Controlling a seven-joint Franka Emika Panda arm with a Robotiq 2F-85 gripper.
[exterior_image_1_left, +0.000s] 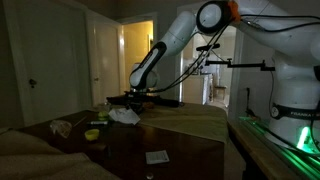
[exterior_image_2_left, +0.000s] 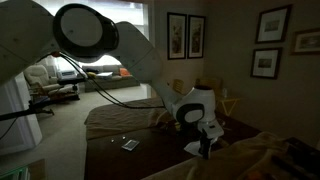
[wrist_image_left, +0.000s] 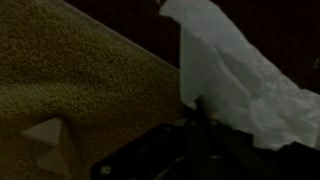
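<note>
A crumpled white cloth lies on the dark tabletop at the far side, and my gripper is low over its right edge. In exterior view 2 the same cloth shows beneath the gripper. Close up in the wrist view, the cloth spreads away from the dark fingertips and seems to touch them. The fingers are shut. Deep shadow hides whether any fold is pinched between them.
A tan towel covers the table beside the cloth, with a pale angular object on it. A yellow-green bowl and a small pale card-like item sit on the dark table. Open dark surface lies between them.
</note>
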